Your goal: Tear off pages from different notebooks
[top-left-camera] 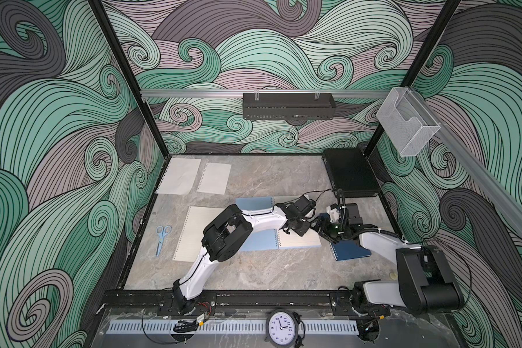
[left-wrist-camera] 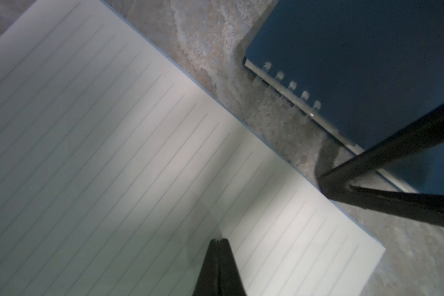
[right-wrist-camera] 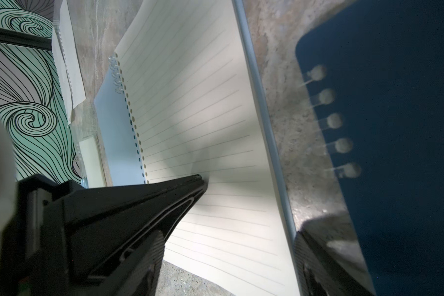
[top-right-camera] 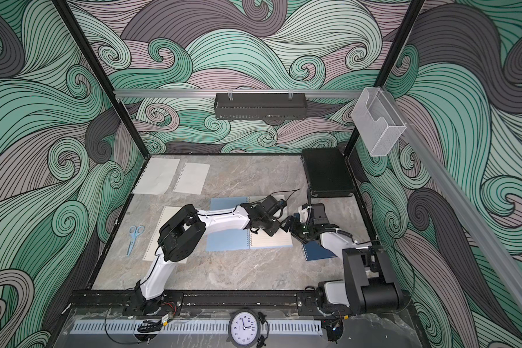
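A light blue spiral notebook (top-left-camera: 258,243) lies open mid-table, its ruled white page (right-wrist-camera: 202,128) on the right side. Over that page my left gripper is shut, with nothing showing between its fingers. In the right wrist view its black tip (right-wrist-camera: 199,183) is low at the paper; contact is hard to judge. My right gripper is partly open at the page's right edge, one finger (right-wrist-camera: 313,266) beside that edge and the other over the paper. A dark blue spiral notebook (right-wrist-camera: 404,172) lies closed to the right, partly under the right arm.
A larger cream-paged notebook (top-left-camera: 186,240) lies left, partly behind the left arm. Two loose sheets, a bigger sheet (top-left-camera: 178,177) and a smaller sheet (top-left-camera: 214,178), rest at the back left. Blue scissors (top-left-camera: 161,237) lie far left; a black case (top-left-camera: 349,172) stands back right.
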